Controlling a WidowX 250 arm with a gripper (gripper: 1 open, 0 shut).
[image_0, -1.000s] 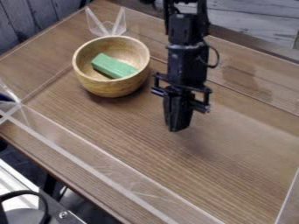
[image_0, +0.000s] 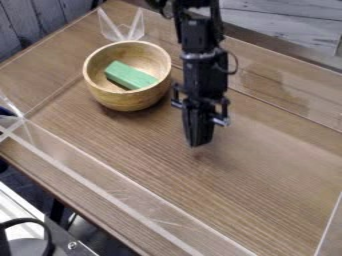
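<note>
My black arm reaches down from the top centre, its gripper (image_0: 199, 131) low over the middle of the wooden table (image_0: 227, 200), right and a little below a wooden bowl (image_0: 110, 94). The fingertips are shut, with nothing visible between them, though they are small and somewhat blurred. A green block (image_0: 130, 76) lies inside the bowl.
The table is clear below and to the right of the gripper. Clear plastic panels run along the left side. A white object with a black cable stands past the lower-left edge.
The gripper is now slightly higher in the view than about a second ago. The bowl and green block look unmoved.
</note>
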